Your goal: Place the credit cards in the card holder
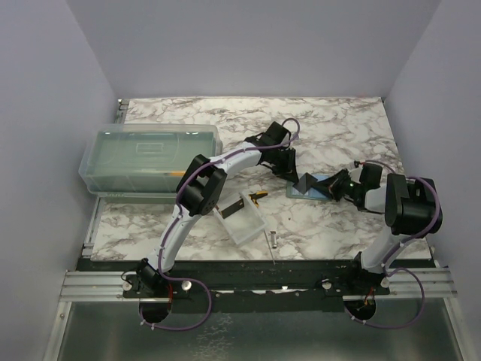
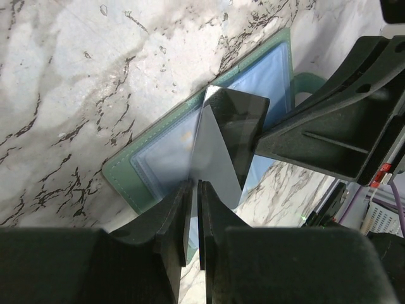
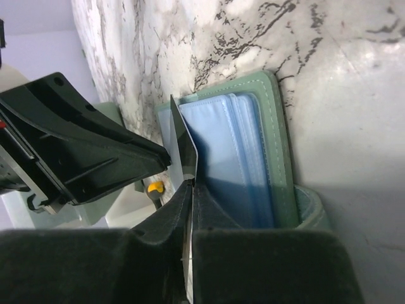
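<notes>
A green-edged card holder with pale blue pockets [image 2: 169,142] lies on the marble table. A dark card [image 2: 243,117] and a grey surface [image 2: 215,155] beside it lie over its pockets; whether they are one card or two, I cannot tell. My left gripper is shut on the grey card edge. From the opposite side, my right gripper has its fingertips against the thin edge of a card [image 3: 183,139] that stands up from the blue pockets [image 3: 215,123]. The gap between its fingers is too narrow to judge. From above, both grippers meet over the holder [image 1: 310,193].
A white open box [image 1: 242,224] with a dark item in it stands left of the holder. Orange-black pliers [image 1: 258,197] and a thin rod [image 1: 269,245] lie nearby. A large teal bin [image 1: 154,162] fills the left. Front-right table is clear.
</notes>
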